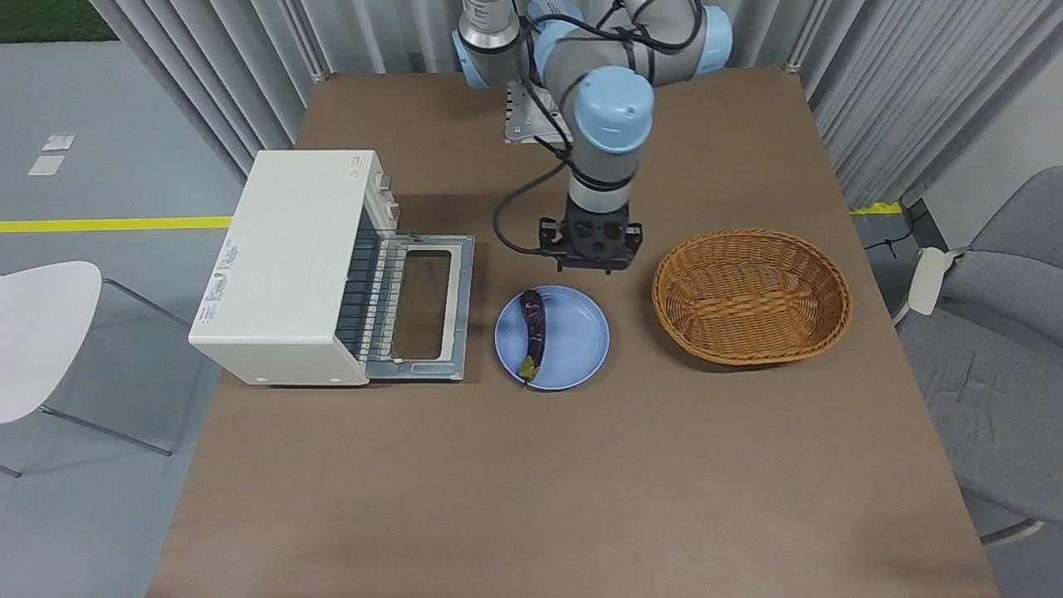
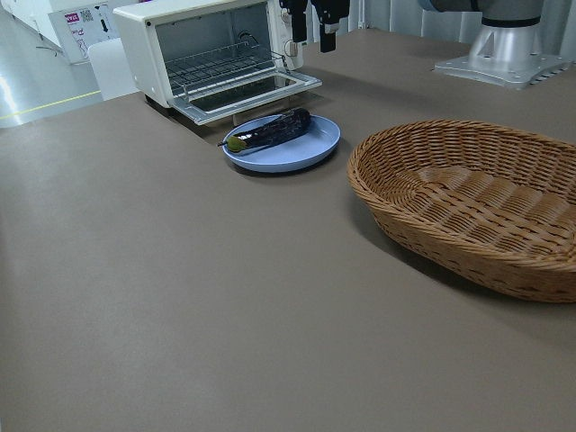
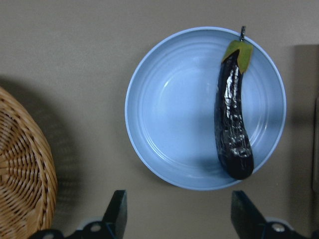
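Observation:
A dark, glossy eggplant [image 1: 533, 330] [image 2: 274, 132] [image 3: 232, 119] with a green stem end lies on a light blue plate [image 1: 575, 339] [image 3: 169, 114] on the brown table. My gripper [image 1: 589, 257] hangs above and behind the plate, pointing down. In the wrist view its two fingers stand wide open at the bottom edge, nothing between them, with the eggplant just beyond them.
A white oven [image 1: 274, 259] with its glass door [image 1: 451, 309] lowered stands left of the plate. A wicker basket [image 1: 751, 294] [image 2: 468, 207] sits to the right. The front of the table is clear.

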